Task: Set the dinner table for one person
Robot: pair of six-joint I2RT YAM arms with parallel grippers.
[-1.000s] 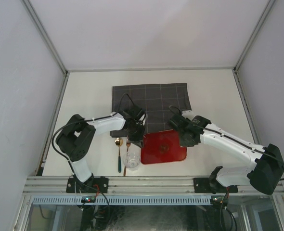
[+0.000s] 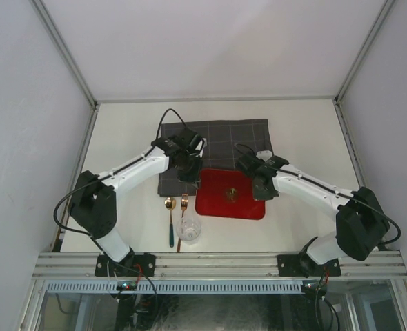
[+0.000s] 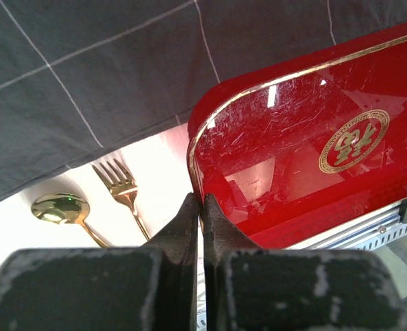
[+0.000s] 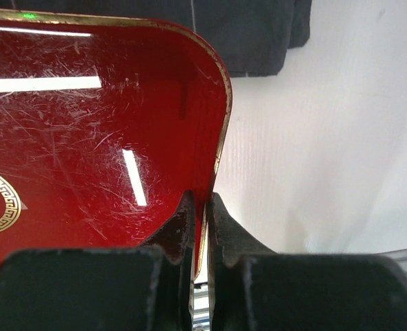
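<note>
A red tray point(image 2: 217, 200) with a gold rim and emblem lies partly over the grey checked mat point(image 2: 227, 138). My left gripper is shut on the tray's left rim at a rounded corner, and my right gripper is shut on its right rim. Left of the tray lie a gold fork point(image 3: 124, 186) and a spoon point(image 3: 62, 207) with a teal handle. A clear glass point(image 2: 188, 229) stands below the fork's head in the top view.
White table shows free at the left point(image 2: 114, 138) and the right point(image 2: 303, 138). The metal frame edge point(image 2: 217, 258) runs along the front, close below the glass.
The red tray has moved back and slightly left, further onto the mat, with both grippers moving along with it. The cutlery and glass have stayed in place.
</note>
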